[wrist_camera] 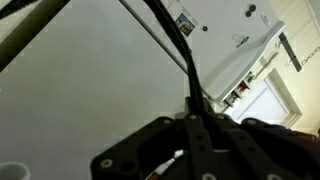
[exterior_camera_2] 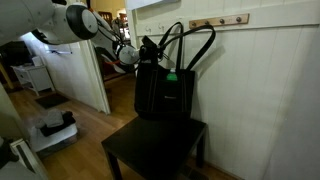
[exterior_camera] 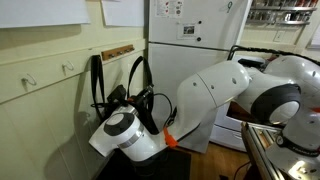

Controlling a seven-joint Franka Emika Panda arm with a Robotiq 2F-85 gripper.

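A black tote bag [exterior_camera_2: 165, 92] with two long looped handles is upright over the small black table [exterior_camera_2: 150, 150] by the wall; whether its base touches the tabletop I cannot tell. My gripper [exterior_camera_2: 149, 50] is at the bag's upper left edge in exterior view 2. In the wrist view, a dark strap [wrist_camera: 176, 38] runs down to the fingertips, and the gripper is shut on it. The bag's handles [exterior_camera: 97, 78] rise beside the arm in exterior view 1, where the arm hides most of the bag.
Wall hooks [exterior_camera_2: 221, 21] on a wooden rail are above and behind the bag. A white refrigerator [exterior_camera: 187, 75] stands beyond the arm. Bare wooden floor [exterior_camera_2: 85, 140] lies left of the table.
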